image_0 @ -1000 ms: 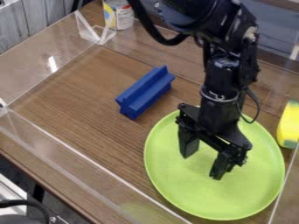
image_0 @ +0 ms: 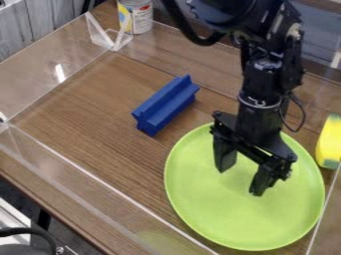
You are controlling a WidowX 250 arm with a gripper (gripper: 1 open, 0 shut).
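Observation:
The black robot gripper (image_0: 250, 159) hangs low over a large lime-green plate (image_0: 213, 209), its two fingers spread apart over the plate's upper part. Nothing shows between them. Whether the fingertips touch the plate is hard to tell.
A blue block-like object (image_0: 166, 104) lies left of the plate. A yellow object (image_0: 329, 139) sits at the right edge. A can (image_0: 136, 16) and a clear plastic piece stand at the upper left. The wooden surface (image_0: 80, 129) is clear at left, bordered by clear walls.
The gripper has risen slightly and shifted a little; the plate and other objects stay in place.

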